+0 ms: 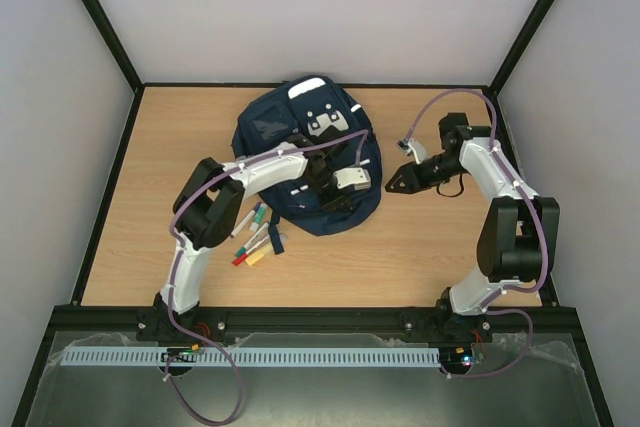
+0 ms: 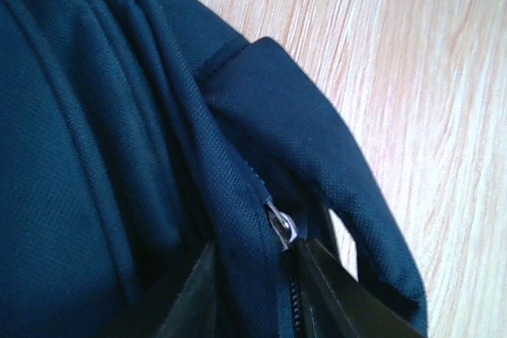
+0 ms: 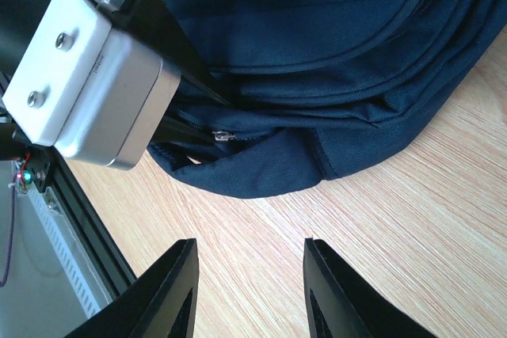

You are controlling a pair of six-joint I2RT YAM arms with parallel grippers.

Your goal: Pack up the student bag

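Observation:
A navy student bag (image 1: 315, 209) lies on the table, its front end toward me. At its near end, the left gripper stands part open with one finger on each side of a fabric fold beside the zipper; whether it grips the fold does not show. The metal zipper pull (image 2: 281, 223) is right by its fingertips. Several markers (image 1: 258, 239) lie on the wood to the left of the bag. My right gripper is open over bare table, right of the bag, with nothing between its fingers.
A dark strap (image 1: 277, 232) of the bag reaches in among the markers. The wooden tabletop (image 1: 370, 272) is clear in front of the bag. Walls stand at the back and both sides.

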